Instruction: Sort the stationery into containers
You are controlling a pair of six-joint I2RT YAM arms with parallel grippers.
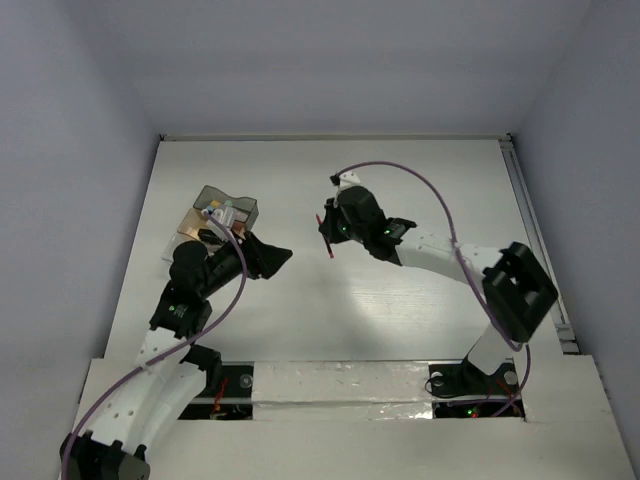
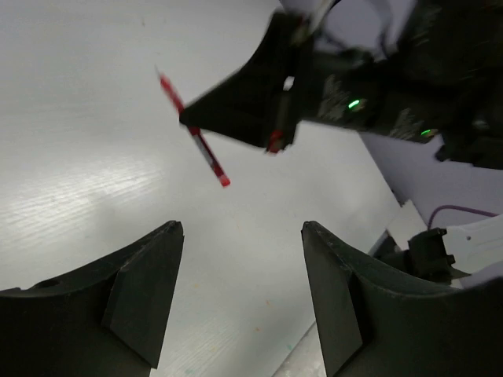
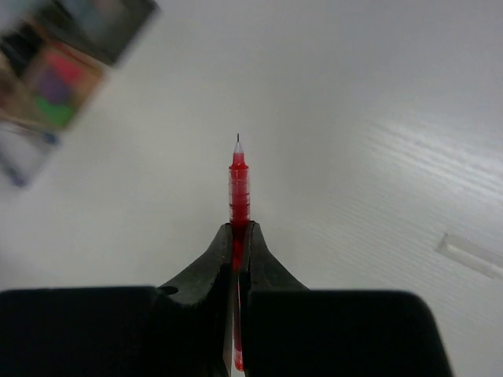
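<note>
A red pen (image 3: 239,192) is pinched between the fingertips of my right gripper, its metal tip pointing away from the fingers. From the left wrist view the same pen (image 2: 206,151) crosses the right gripper's dark fingers (image 2: 228,110) at a slant. My left gripper stands open, bare table showing between its fingers. In the top view the left gripper (image 1: 288,258) is near the table's middle, to the left of the pen (image 1: 325,238) and apart from it. Containers (image 1: 250,210) sit at the back left, partly hidden by the left arm.
One amber plastic compartment (image 3: 93,78) holds colourful items, blurred in the right wrist view. A pale flat piece (image 3: 471,255) lies on the table at that view's right. Most of the table's right side (image 1: 460,180) is clear.
</note>
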